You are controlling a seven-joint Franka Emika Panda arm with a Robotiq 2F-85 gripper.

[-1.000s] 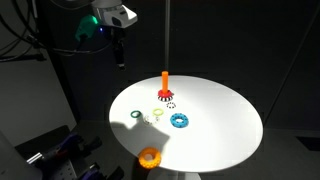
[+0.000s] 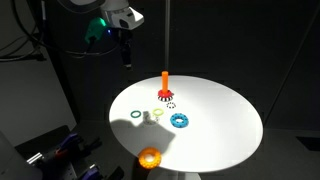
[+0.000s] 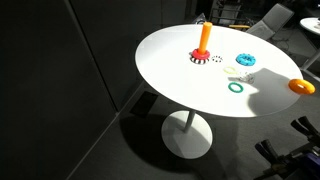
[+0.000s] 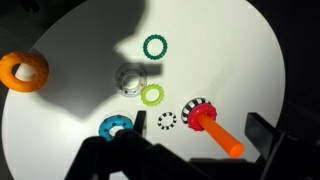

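My gripper is open high above the round white table, nothing between its fingers. An orange post [image 2: 165, 82] stands upright near the table's far side, with a red ring [image 4: 201, 114] around its foot and a black-and-white striped piece [image 4: 190, 106] beneath. In the wrist view the post leans toward the right finger, well below it. Lying loose are a small black-and-white ring [image 4: 167, 120], a light green ring [image 4: 152, 95], a dark green ring [image 4: 155, 45], a clear ring [image 4: 130, 79], a blue ring [image 2: 180, 120] and a large orange ring [image 2: 150, 157].
The white table [image 2: 225, 115] is bare on its right side in exterior view 1. Its edge [image 3: 180, 85] drops off all round, with dark floor beyond. The orange ring sits near the rim. An arm shadow falls across part of the tabletop.
The arm has shifted slightly to the right in exterior view 1, still high up. Its shadow has moved a little; the rings and post stay put.
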